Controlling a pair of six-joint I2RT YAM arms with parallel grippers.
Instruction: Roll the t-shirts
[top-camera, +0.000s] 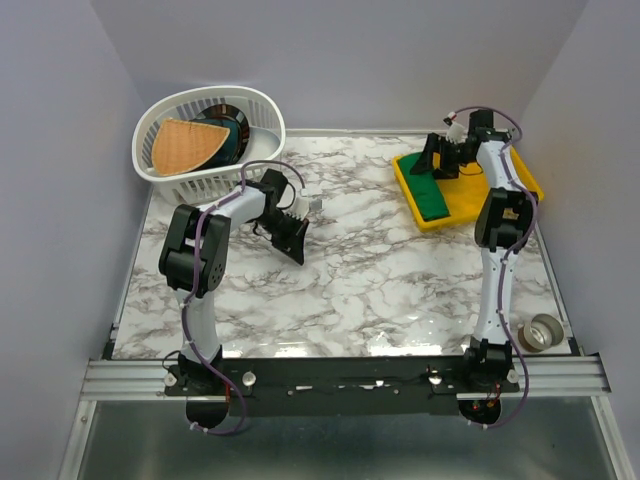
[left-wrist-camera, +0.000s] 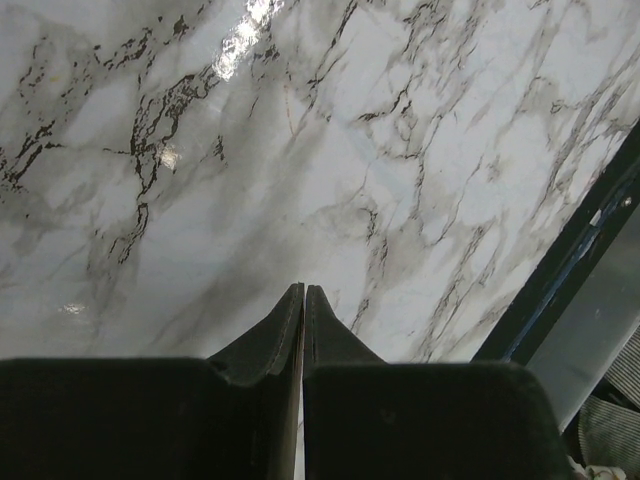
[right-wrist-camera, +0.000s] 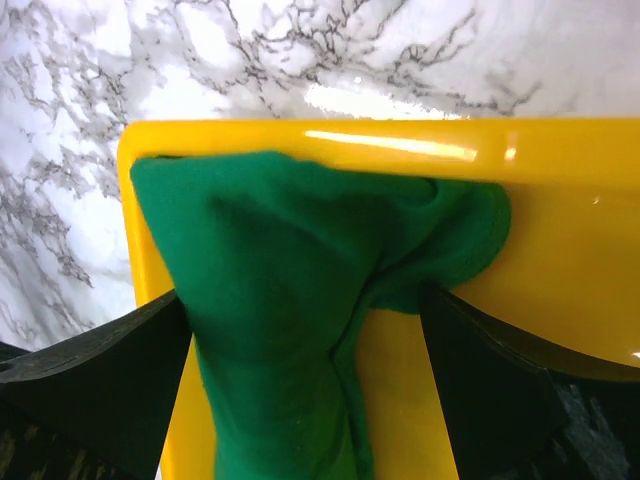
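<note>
A folded green T-shirt (top-camera: 425, 195) lies along the left side of a yellow tray (top-camera: 465, 205) at the back right. In the right wrist view, its bunched top end (right-wrist-camera: 280, 250) sits against the tray's rim. My right gripper (top-camera: 438, 155) is open over that end, with the cloth between and below its fingers. My left gripper (top-camera: 296, 255) is shut and empty over bare marble at the middle left; its fingertips meet in the left wrist view.
A white basket (top-camera: 150, 170) holding an orange pad (top-camera: 182, 142) and dark round items stands at the back left. A metal cup (top-camera: 541, 332) is at the front right. The middle of the marble table is clear.
</note>
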